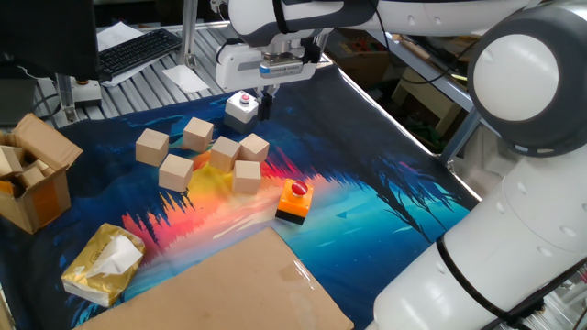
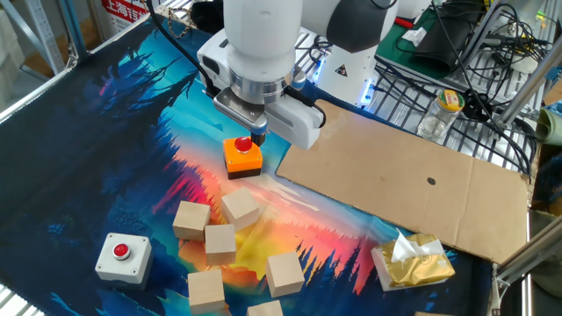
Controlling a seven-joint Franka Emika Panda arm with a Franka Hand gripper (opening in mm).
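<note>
My gripper (image 1: 266,103) hangs above the mat, its dark fingers together with nothing visible between them. In the second exterior view the gripper (image 2: 258,139) overlaps the area just above the orange button box (image 2: 242,158); in the first it appears beside the white button box (image 1: 242,111). Its exact height is hard to tell. Both boxes carry a red button on top. Several plain wooden cubes (image 1: 225,154) lie loosely grouped mid-mat, between the white box and the gold tissue pack (image 1: 105,265).
A large flat cardboard sheet (image 2: 395,175) covers one side of the mat (image 1: 367,211). An open carton (image 1: 37,188) with wooden blocks inside stands at the left. A glass jar (image 2: 440,116) sits beyond the cardboard. The dark mat end is mostly bare.
</note>
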